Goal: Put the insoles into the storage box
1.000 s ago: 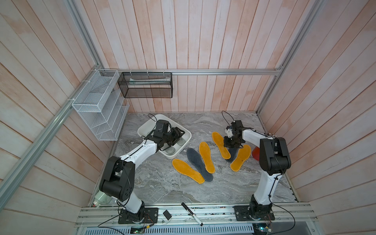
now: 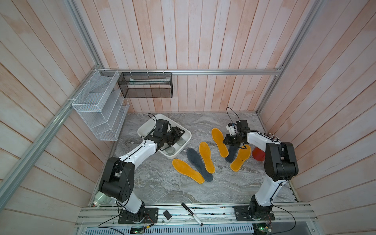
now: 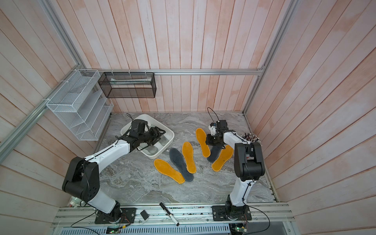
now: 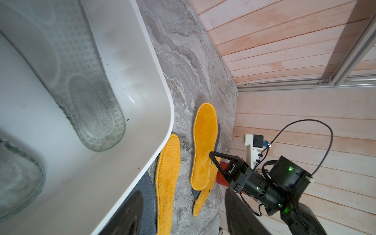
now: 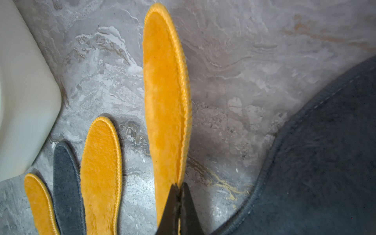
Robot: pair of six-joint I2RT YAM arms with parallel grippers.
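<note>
My right gripper is shut on the edge of a yellow insole (image 5: 164,90), which is lifted at a tilt beside a dark insole (image 5: 321,156). My left gripper (image 2: 178,133) hangs over the white storage box (image 4: 148,66), its fingers apart with nothing between them. Two pale grey insoles (image 4: 94,109) lie inside the box. On the table between box and right gripper lie a yellow insole (image 2: 187,170), a dark insole (image 2: 199,164) and another yellow insole (image 2: 206,156). A further yellow insole (image 2: 240,158) lies at the right.
A red object (image 2: 258,154) is at the right edge. White wire shelves (image 2: 98,109) hang on the left wall, a black wire basket (image 2: 145,94) on the back rail. The table front is largely clear.
My right gripper has moved slightly back from a second ago, the yellow insole at it shifting likewise. The left arm has not visibly moved.
</note>
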